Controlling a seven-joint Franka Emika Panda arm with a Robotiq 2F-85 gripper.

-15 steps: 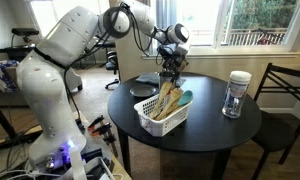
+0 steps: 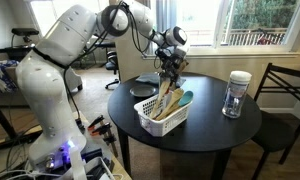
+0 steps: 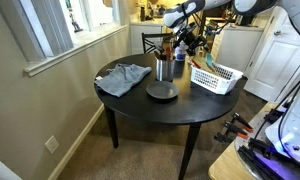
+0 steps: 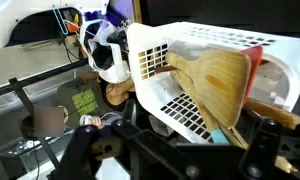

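Note:
A white slotted basket [image 2: 162, 127] stands on the dark round table, holding several wooden utensils and a teal spoon [image 2: 185, 99]. My gripper [image 2: 173, 72] hangs over the basket's far side, near the utensils' upper ends. In the wrist view, a broad wooden utensil [image 4: 212, 80] with a red one [image 4: 254, 60] beside it rises from the basket [image 4: 150, 60] close to the open gripper. No grip on either shows. Part of the teal spoon [image 4: 219, 136] appears below them. In exterior view 2 the gripper [image 3: 194, 48] is small and partly hard to make out.
A metal pot with utensils [image 3: 165, 70], a dark plate [image 3: 162, 90] and a grey cloth [image 3: 123, 79] share the table. A tall white canister [image 2: 234, 97] stands right of the basket. Bare tabletop [image 2: 212, 125] lies between canister and basket. A chair [image 2: 284, 105] adjoins the table.

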